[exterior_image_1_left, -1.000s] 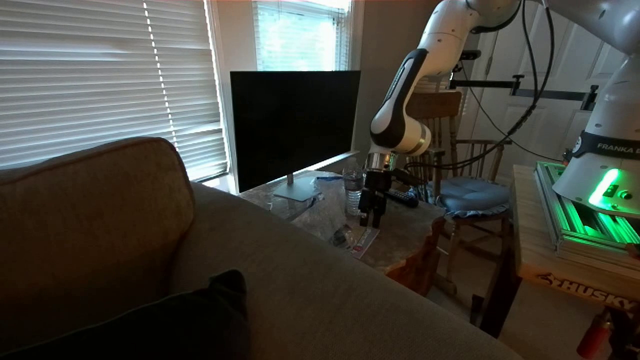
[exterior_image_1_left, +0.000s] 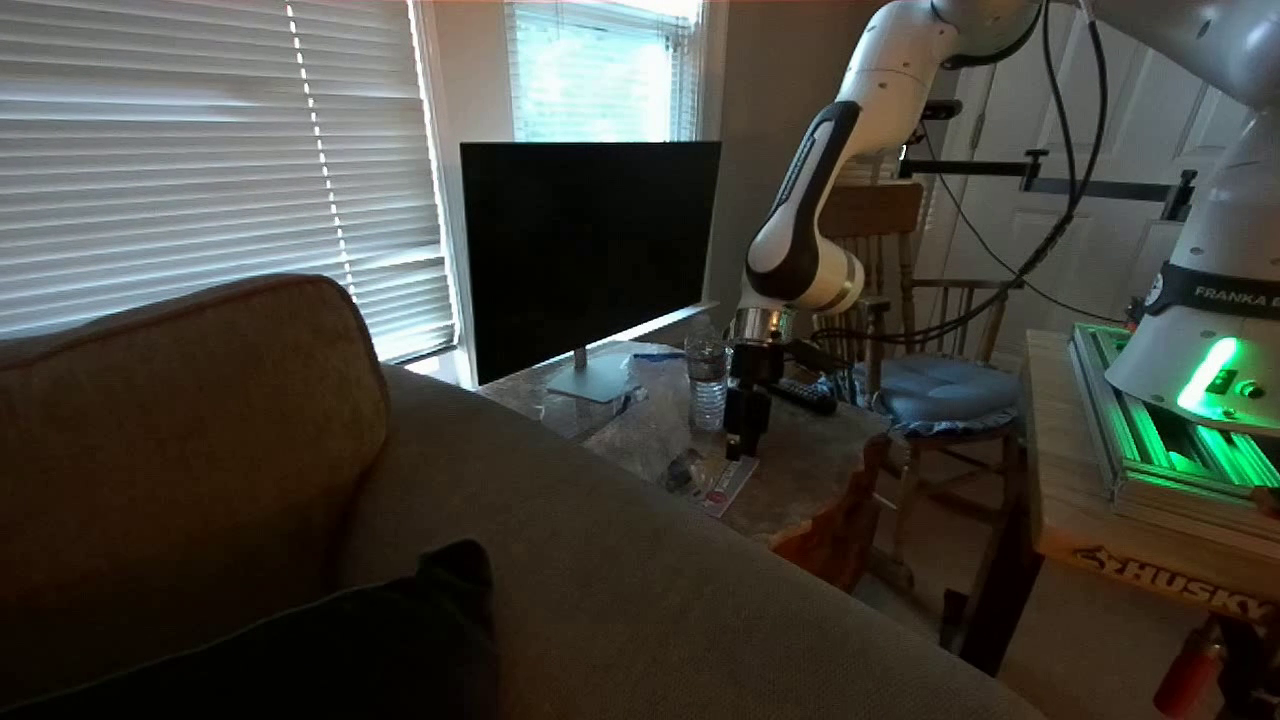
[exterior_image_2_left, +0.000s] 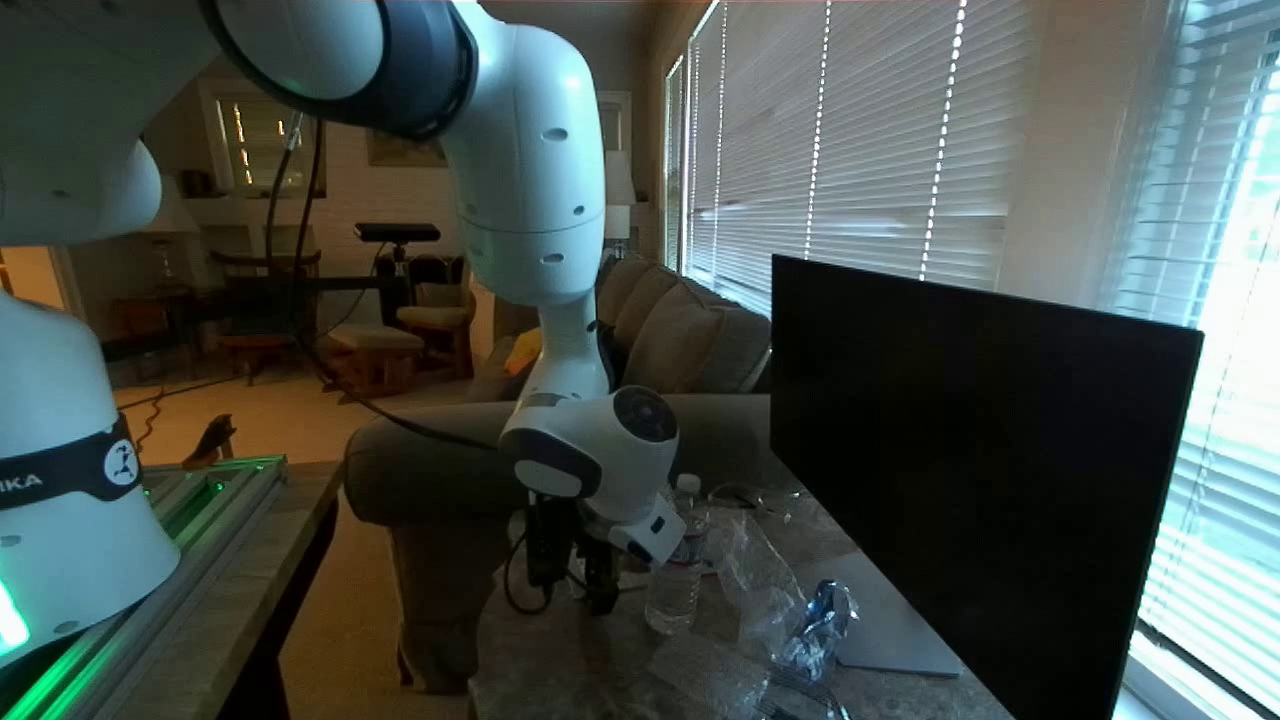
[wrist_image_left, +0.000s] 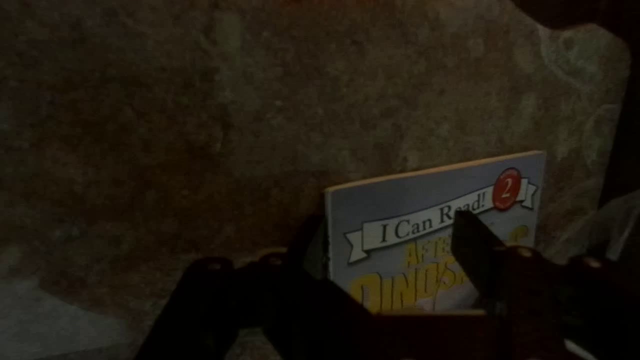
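A thin paperback book (wrist_image_left: 414, 204) with "I Can Read!" on its grey-blue cover lies on the stone-patterned tabletop (wrist_image_left: 180, 150) in the wrist view. In exterior view 1 the book (exterior_image_1_left: 729, 486) is a pale slip near the table's sofa-side edge. My gripper is over it, part open, its dark fingers apart. One finger is by the book's left edge and the other in front of the cover; whether either touches it is too dark to tell. Much of the book's lower part is hidden by the gripper. The gripper (exterior_image_1_left: 740, 450) points down in exterior view 1.
A clear water bottle (exterior_image_2_left: 675, 588) stands close beside the gripper. Crumpled clear plastic (exterior_image_2_left: 756, 582) and a large monitor (exterior_image_1_left: 588, 258) take up the window side. A dark remote-like object (exterior_image_1_left: 804, 396) lies behind the gripper. The sofa (exterior_image_1_left: 576, 576) borders the table.
My gripper is slightly lower than a second ago, and its fingers appear nearer each other in exterior view 1. The book has not visibly moved.
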